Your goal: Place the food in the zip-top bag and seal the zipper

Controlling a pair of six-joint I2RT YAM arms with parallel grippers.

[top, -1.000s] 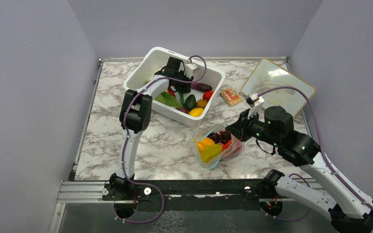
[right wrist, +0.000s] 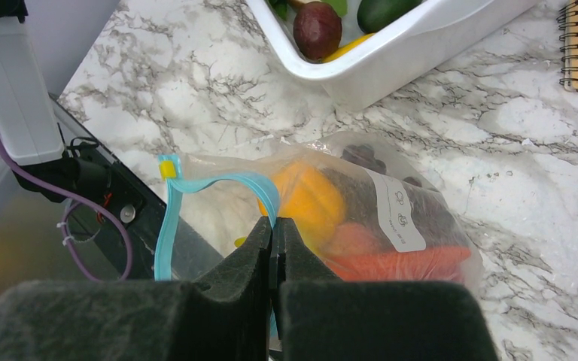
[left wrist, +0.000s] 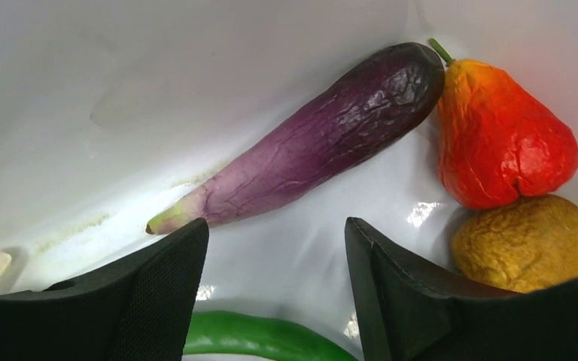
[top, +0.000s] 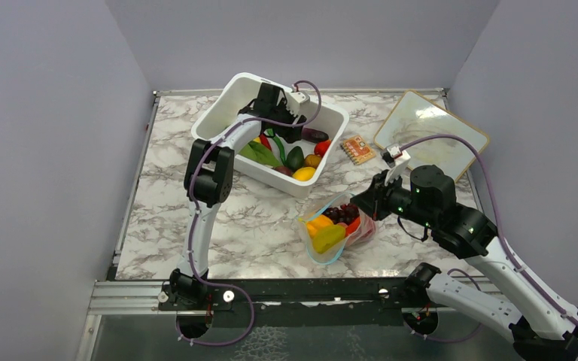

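My left gripper is open inside the white bin (top: 214, 124); just beyond its fingers lies a purple eggplant (left wrist: 308, 143), with a red pepper (left wrist: 508, 135), a yellow-brown potato-like item (left wrist: 527, 242) and a green chili (left wrist: 256, 335) nearby. The clear zip top bag (top: 323, 248) stands at front centre holding dark grapes, yellow and orange-red food. My right gripper is shut at the bag's mouth, on its blue zipper strip (right wrist: 233, 180), with the yellow slider (right wrist: 168, 170) at the far end of that strip.
A spiral notepad (top: 357, 150) and a white board (top: 414, 120) lie at the back right. The marble tabletop (top: 158, 226) is clear at left.
My left arm has shifted very slightly inside the bin. The right arm and bag show little or no change.
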